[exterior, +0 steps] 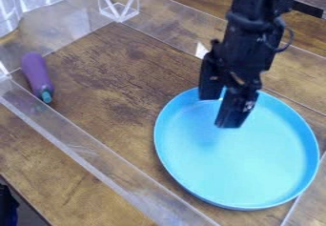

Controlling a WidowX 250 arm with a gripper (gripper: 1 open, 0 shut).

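My black gripper [227, 94] hangs over the back part of a round blue plate [235, 158], its fingers pointing down and standing open. I see nothing held between them. The plate lies on the wooden table at the right, empty where it shows. A purple object with a teal end [37, 75] lies at the far left, well apart from the gripper.
Clear plastic walls [95, 158] run along the left and lower side of the table area. A small clear piece [117, 8] stands at the back left. The wooden table [114, 87] is bare between the purple object and the plate.
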